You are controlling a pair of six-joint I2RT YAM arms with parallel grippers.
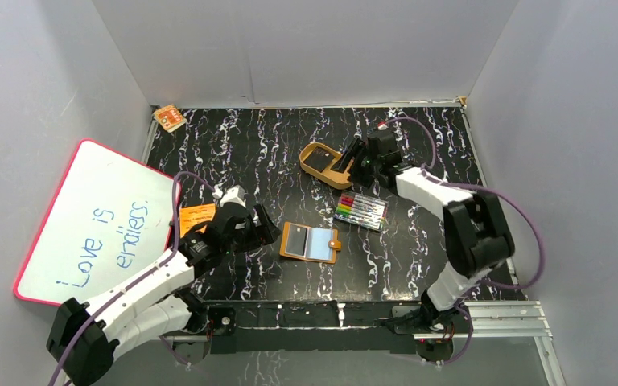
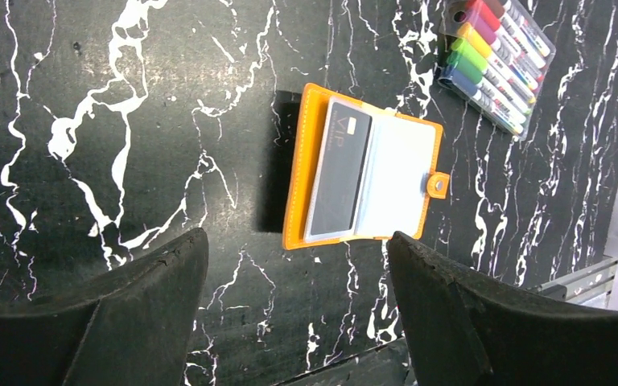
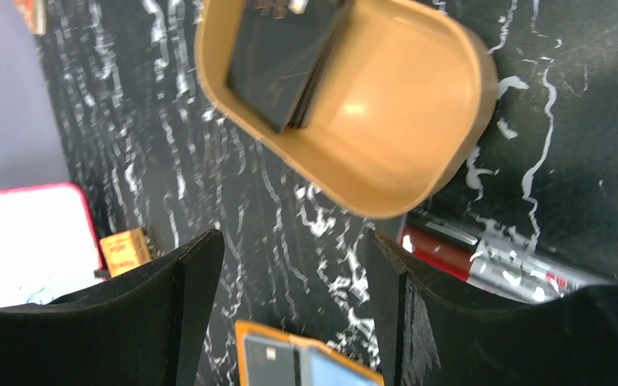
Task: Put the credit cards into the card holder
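The orange card holder [image 1: 335,258] lies spread open on the table, a dark card [image 2: 341,169] showing in its left sleeve and a pale sleeve [image 2: 400,174] on its right. To its left my left gripper [image 1: 269,224] stands open and empty. At the back, an orange tray [image 1: 339,180] holds dark cards [image 3: 280,60] against one end; the right wrist view shows them stacked, their exact number unclear. Over the tray's right end is my right gripper [image 1: 352,161], also open, with nothing between its fingers.
A clear pack of coloured markers [image 1: 360,211] lies between the tray and the holder. The whiteboard [image 1: 100,221] leans at the left, near an orange packet [image 1: 197,216]. A small spiral notepad [image 1: 170,118] rests in the back left corner.
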